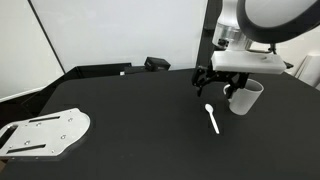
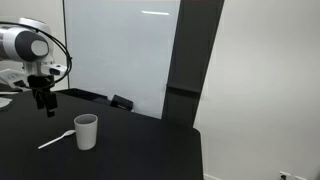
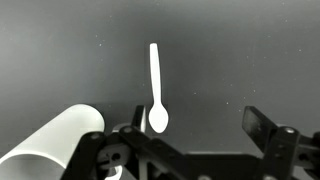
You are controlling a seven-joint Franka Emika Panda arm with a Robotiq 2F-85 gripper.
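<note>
A white spoon (image 1: 211, 118) lies flat on the dark table. In the wrist view the spoon (image 3: 156, 88) has its bowl end close to my left finger. Beside it, a white mug (image 1: 246, 98) stands upright, and exterior view 2 shows the mug (image 2: 87, 132) clear of the arm. The mug (image 3: 50, 138) fills the lower left corner of the wrist view. My gripper (image 1: 214, 90) is above the table near both things. Its fingers are spread wide, open and empty, in the wrist view, with the gap of the gripper to the right of the spoon.
A white perforated plate (image 1: 62, 133) rests at the left of the table. Small black objects, including a black box (image 1: 157, 64), sit along the back edge. The middle of the table (image 1: 135, 115) is bare.
</note>
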